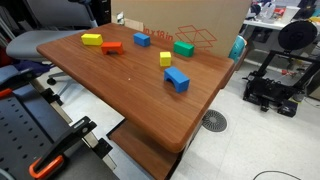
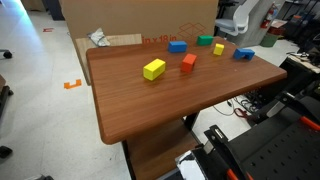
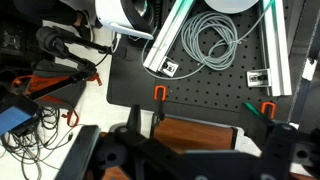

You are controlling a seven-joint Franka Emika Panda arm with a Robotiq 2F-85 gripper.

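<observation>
Several toy blocks are spread over the brown wooden table (image 1: 140, 88). Near the left end in exterior view 1 lie a yellow block (image 1: 92, 39) and a red block (image 1: 112, 47). Farther right are a blue block (image 1: 142, 40), a small yellow block (image 1: 165, 59), a green block (image 1: 183, 48) and a blue arched block (image 1: 176, 79). My gripper is open in the wrist view, its dark, blurred fingers (image 3: 122, 152) far apart at the lower edge. No block shows between them; that view looks down on a black perforated plate (image 3: 215, 88).
A cardboard panel (image 2: 130, 17) stands along one long side of the table. In the wrist view, a coiled grey cable (image 3: 208, 42) lies on the plate between metal rails. The table's near part in exterior view 1 is bare.
</observation>
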